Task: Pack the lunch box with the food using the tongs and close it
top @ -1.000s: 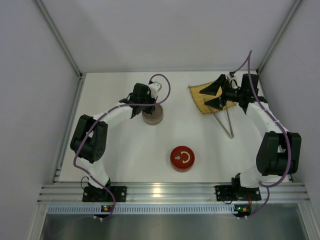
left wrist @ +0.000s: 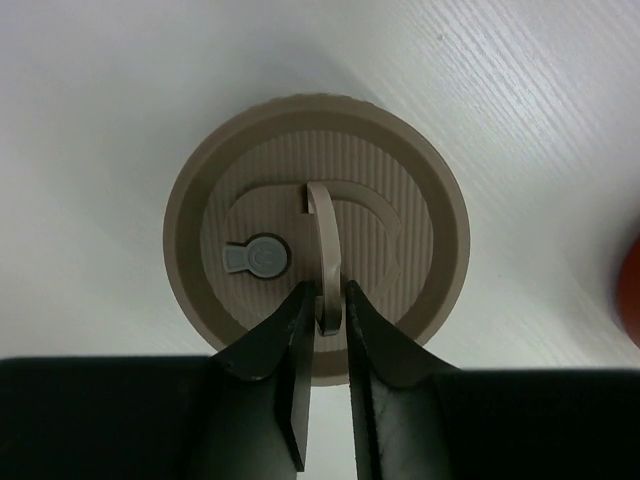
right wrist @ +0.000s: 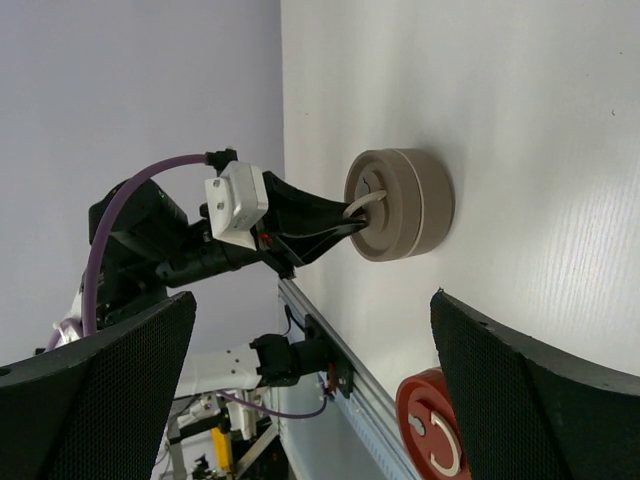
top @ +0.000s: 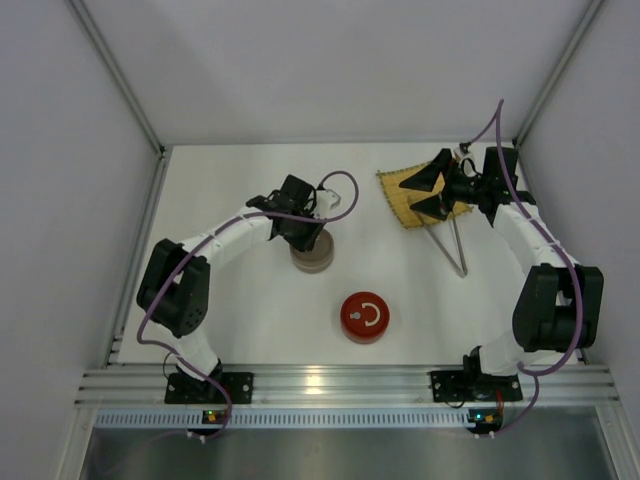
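Note:
A round taupe lunch box (top: 313, 258) with a raised handle and a small grey latch on its lid sits left of the table's middle. My left gripper is over the lid, its narrow fingertips on either side of the handle (left wrist: 327, 240). Whether they press on the handle or only straddle it, I cannot tell. Seen from the right wrist, the lunch box (right wrist: 425, 205) appears flat on the table. My right gripper (top: 428, 190) is wide open and empty, above the yellow mat.
The yellow woven mat (top: 395, 195) lies at the back right, with a pair of grey sticks (top: 459, 245) by its front edge. A red round box (top: 365, 318) stands front centre. White table is clear on the left and between box and mat.
The taupe lunch box and my left gripper have shifted together toward the front and slightly right. My right arm, the mat, the sticks and the red box are unmoved.

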